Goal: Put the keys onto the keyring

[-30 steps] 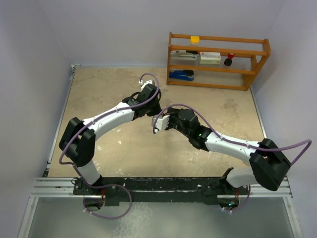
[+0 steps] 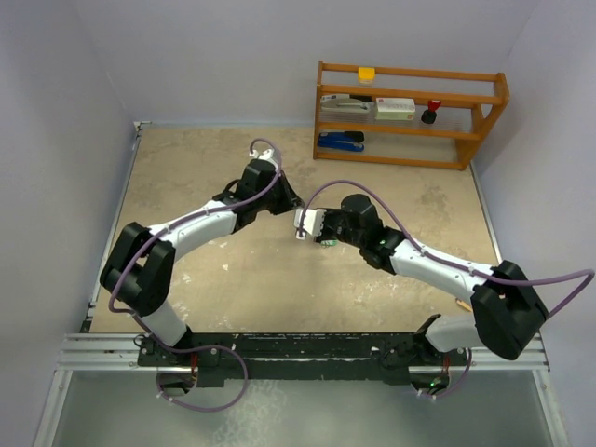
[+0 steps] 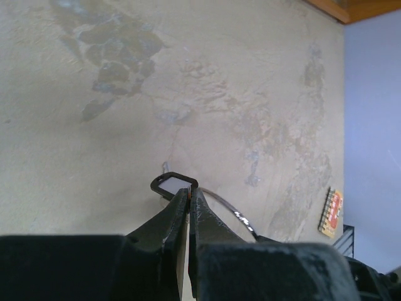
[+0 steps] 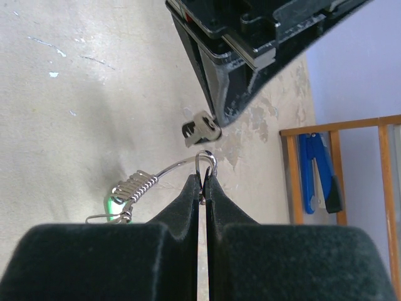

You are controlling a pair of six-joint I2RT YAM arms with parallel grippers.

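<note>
In the right wrist view, my right gripper is shut on the thin bent wire of the keyring (image 4: 135, 187). Its coiled part and a bit of green (image 4: 113, 207) hang to the left of those fingertips. My left gripper is shut on a small piece with a black rim and grey metal face, apparently a key (image 3: 173, 184). From the other side that key shows as a blurred metal shape just above the wire loop, apart from the right fingertips. Whether the wire passes through the key, I cannot tell.
At the back right stands a wooden rack (image 2: 410, 128) holding a blue stapler (image 2: 341, 142), a white box (image 2: 395, 109) and other items. A small notebook (image 3: 331, 213) lies toward the table edge. Most of the table around both arms is clear.
Both arms have shifted: the left hand slightly left, the right hand slightly right and toward the front. The green part has come into sight under the right hand.
</note>
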